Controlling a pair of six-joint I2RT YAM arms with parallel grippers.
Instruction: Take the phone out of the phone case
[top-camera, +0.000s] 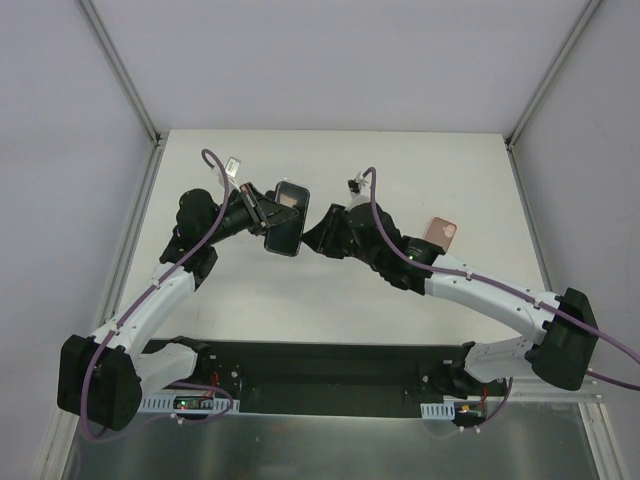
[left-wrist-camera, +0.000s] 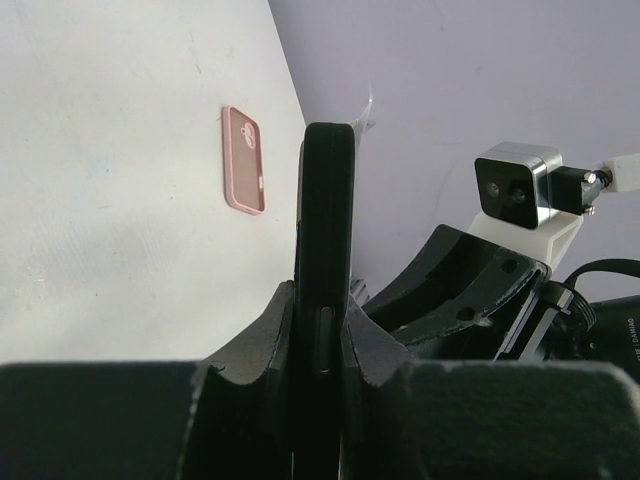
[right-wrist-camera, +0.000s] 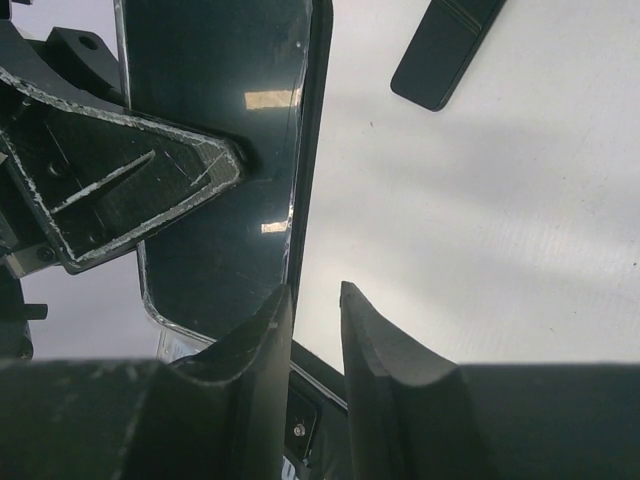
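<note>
A dark phone in a black case (top-camera: 285, 232) is held up in the middle by my left gripper (top-camera: 271, 210), which is shut on it. The left wrist view shows it edge-on (left-wrist-camera: 325, 200) between the fingers. In the right wrist view its glossy face (right-wrist-camera: 220, 260) fills the upper left, one left finger (right-wrist-camera: 140, 195) lying across it. My right gripper (top-camera: 310, 238) is at the phone's right edge, its fingers (right-wrist-camera: 370, 350) a little apart, the left one at the case's edge; nothing clearly shows between them.
A pink case (top-camera: 440, 232) lies at the right of the white table. Another dark phone-like object (right-wrist-camera: 445, 50) lies on the table in the right wrist view. The front of the table is clear.
</note>
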